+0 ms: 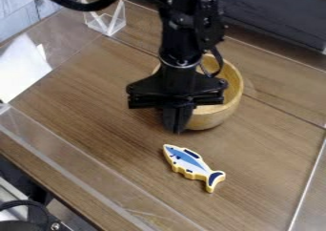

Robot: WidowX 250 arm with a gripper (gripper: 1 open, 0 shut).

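Note:
My black gripper (176, 114) hangs over the left part of a wooden bowl (226, 103), covering much of it. Its fingertips point down at the bowl's front left; whether they hold anything or how far apart they are is hard to see. A toy fish (193, 167), blue, white and yellow, lies on the wooden table (90, 101) in front of the bowl, apart from the gripper.
A clear plastic object (106, 17) stands at the back left, and a white sheet (19, 63) lies at the left edge. The table's right side and middle left are bare.

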